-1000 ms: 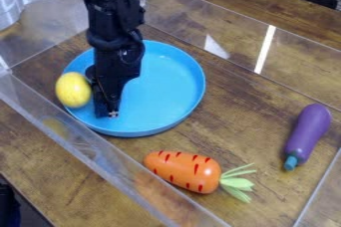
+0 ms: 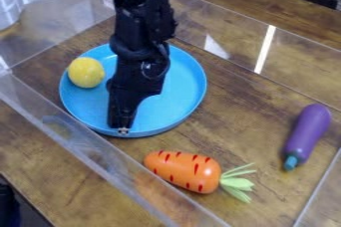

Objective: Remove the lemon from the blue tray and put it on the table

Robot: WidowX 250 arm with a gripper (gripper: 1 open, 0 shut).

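The yellow lemon rests at the left side of the blue tray, close to its rim. My black gripper points down over the middle of the tray, to the right of the lemon and apart from it. Its fingertips are low, near the tray's front part. The dark fingers overlap from this side, so whether the fingers stand apart cannot be made out. The arm hides part of the tray's back and centre.
A toy carrot lies on the table in front of the tray. At the right is a purple eggplant. A clear plastic wall runs along the left front. Bare wooden table lies between tray and eggplant.
My gripper has moved to the right, away from the lemon. The lemon has shifted back and slightly right, from the tray's left front rim. Carrot and eggplant have stayed put.
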